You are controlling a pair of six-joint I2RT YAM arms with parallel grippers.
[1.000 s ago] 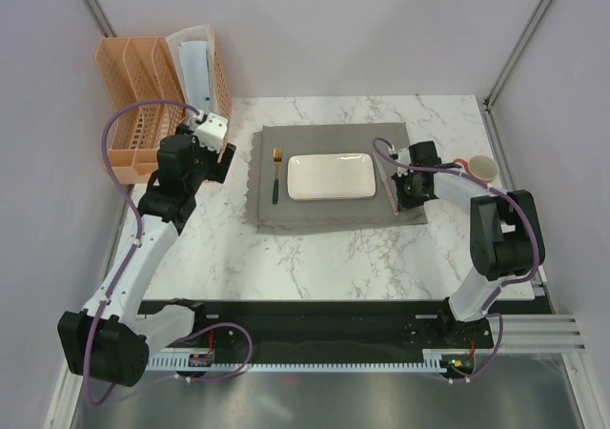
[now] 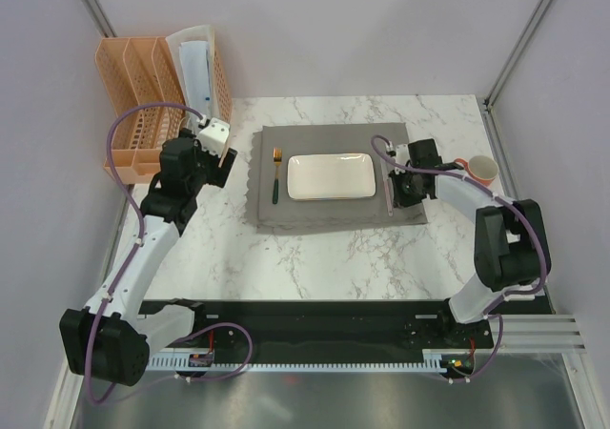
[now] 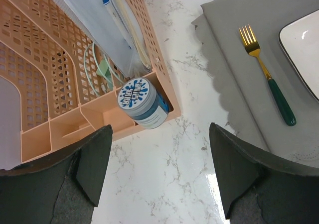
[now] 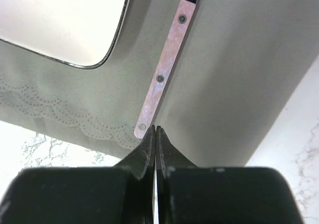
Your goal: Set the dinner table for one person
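A grey placemat (image 2: 329, 221) lies on the marble table under a white rectangular plate (image 2: 331, 176). To the plate's left is a fork (image 2: 276, 174) with gold tines and a green handle. Along its right side lies a knife (image 4: 158, 79) with a pinkish handle, nearly parallel to the plate's edge. My right gripper is shut at the end of that handle, with nothing showing between its fingers; whether it touches the knife I cannot tell. My left gripper stands open and empty near the rack, its fingers wide apart.
An orange slotted rack (image 2: 143, 86) at the back left holds a blue-lidded jar (image 3: 144, 102) and long pale items. A brown-white cup (image 2: 483, 170) stands at the right, beyond the right arm. Bare marble (image 2: 315, 267) lies in front of the placemat.
The knife has turned from a slant to nearly straight, its handle end shifting left. My right gripper has stayed near it, moving slightly. The left arm has shifted a little to the right.
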